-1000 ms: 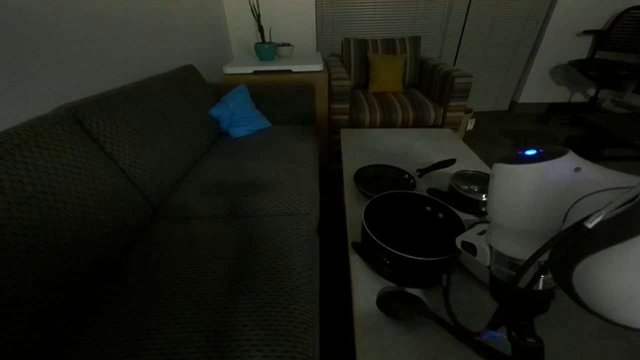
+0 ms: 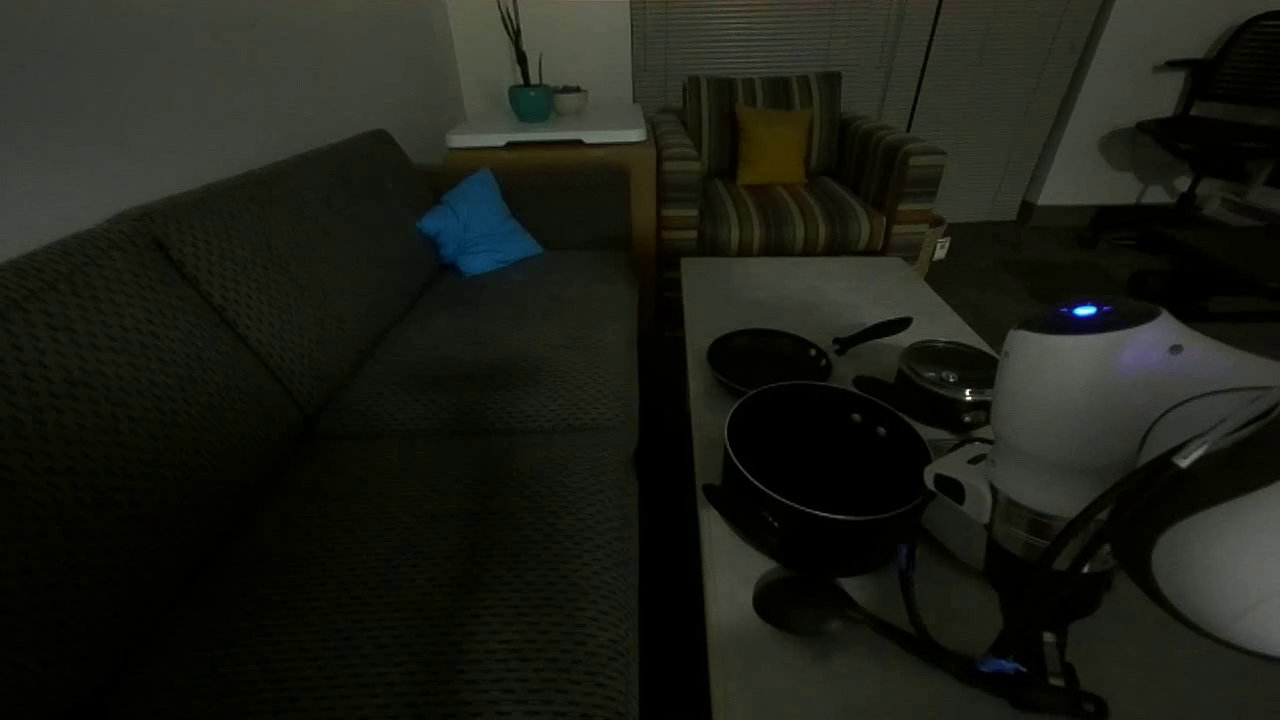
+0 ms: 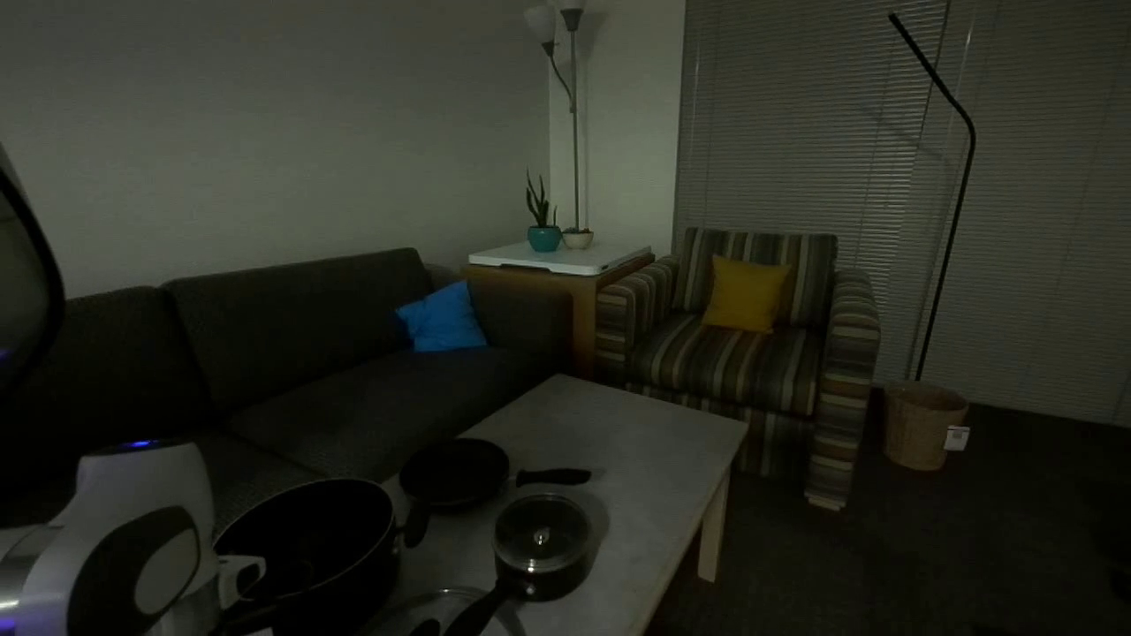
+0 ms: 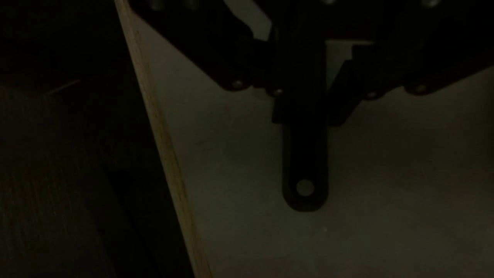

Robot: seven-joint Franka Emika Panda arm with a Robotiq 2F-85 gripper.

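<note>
A black ladle or spoon (image 2: 801,602) lies on the pale table, its bowl just in front of the big black pot (image 2: 828,546). In the wrist view, the flat end of its handle (image 4: 305,162), pierced by a round hole, points away between the fingers of my gripper. One finger (image 4: 276,113) is at the handle's left edge and the other (image 4: 340,109) at its right, with little or no gap. Darkness hides whether both touch. In exterior view 1 the gripper is low over the table, partly covered by cables.
Behind the pot are a frying pan (image 2: 768,360) and a small lidded saucepan (image 3: 542,567). A glass lid (image 3: 445,606) lies near the saucepan. The table's near edge (image 4: 159,125) runs close beside the gripper.
My arm has shifted slightly right in exterior view 1. The ladle's handle now runs at a shallower angle there, its bowl in nearly the same place. The pots have not moved.
</note>
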